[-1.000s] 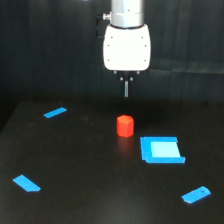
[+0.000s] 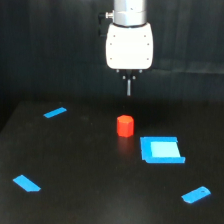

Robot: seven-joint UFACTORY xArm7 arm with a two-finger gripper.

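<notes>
A small red block (image 2: 125, 126) stands on the dark table near its middle. To its right and a little nearer lies a white square (image 2: 164, 149) framed by blue tape (image 2: 147, 152). My gripper (image 2: 129, 88) hangs below the white hand at the top centre, above and behind the red block and apart from it. Its fingers show only as a thin, dark-edged upright shape, too small to tell how they stand. Nothing is visible hanging from it.
Blue tape strips lie at the back left (image 2: 55, 112), front left (image 2: 26, 183) and front right (image 2: 196, 194). The dark table is otherwise clear, with a dark curtain (image 2: 50, 50) behind it.
The hand and gripper have shifted slightly to the right. The red block and the taped square have stayed in place.
</notes>
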